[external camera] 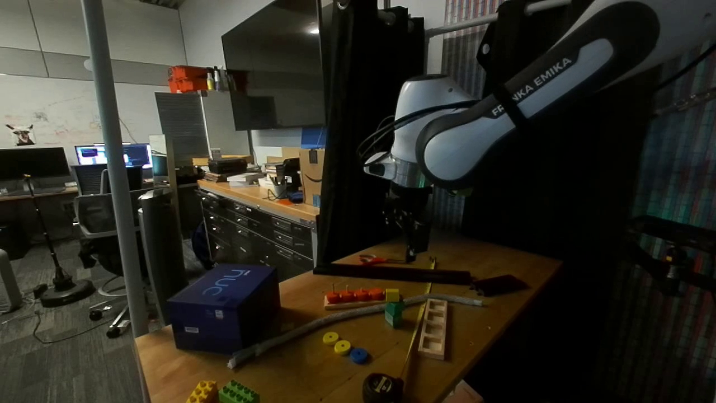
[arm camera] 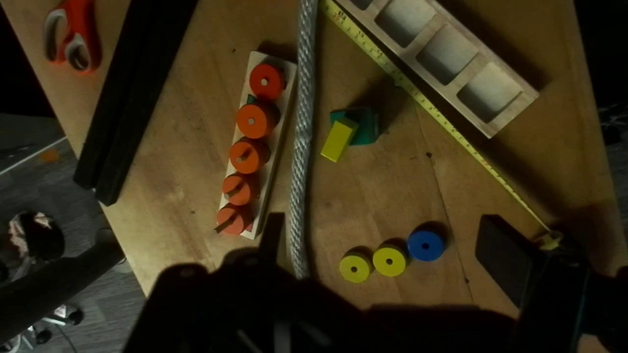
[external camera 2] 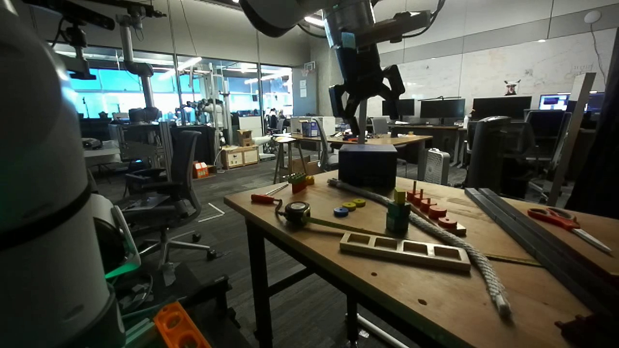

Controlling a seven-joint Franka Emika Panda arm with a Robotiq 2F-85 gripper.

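My gripper (external camera 2: 375, 119) hangs in the air above the table, its two fingers spread wide apart and nothing held between them. In the wrist view one finger (arm camera: 272, 236) shows near the rope and the other finger (arm camera: 505, 256) near the tape measure. Two yellow discs (arm camera: 354, 267) and a blue disc (arm camera: 425, 245) lie in a row on the tabletop, below the gap. A wooden peg board (arm camera: 272, 176) carries several orange-red discs (arm camera: 251, 120) on its pegs. A yellow block (arm camera: 339, 140) rests on a green block (arm camera: 366, 126).
A grey rope (arm camera: 301, 135) runs across the table beside the peg board. Nearby lie a compartmented wooden tray (external camera 2: 403, 247), an extended tape measure (external camera 2: 297, 212), black bars (external camera 2: 510, 226) and red scissors (external camera 2: 554, 217). A dark-blue box (external camera: 223, 307) and toy bricks (external camera: 238, 392) occupy the near end.
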